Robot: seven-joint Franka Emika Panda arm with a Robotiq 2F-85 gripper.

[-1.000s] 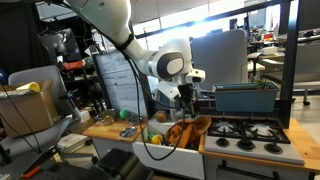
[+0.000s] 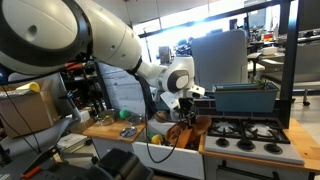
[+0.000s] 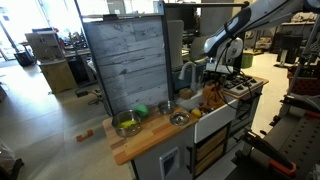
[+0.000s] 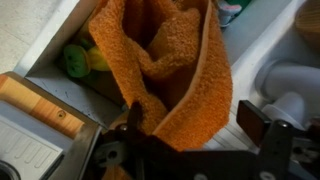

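An orange towel [image 4: 165, 65] lies draped in the white sink [image 2: 147, 151], folded and bunched up. In the wrist view it fills the space below and between my fingers. My gripper is open, its dark fingertips [image 4: 253, 122] spread to either side of the cloth. From exterior view 1 the gripper [image 2: 184, 112] hangs low over the towel [image 2: 177, 133]. Whether the fingers touch the cloth, I cannot tell.
Beside the towel in the sink is a green and yellow item [image 4: 77, 60]. A black gas stove [image 2: 245, 131] stands right of the sink, with a blue-green box [image 2: 245, 97] behind it. Metal bowls [image 3: 127, 122] sit on the wooden counter [image 3: 140, 145].
My arm has reached farther from the exterior camera and slightly right, and the gripper has come down toward the towel. The towel looks to be in the same place.
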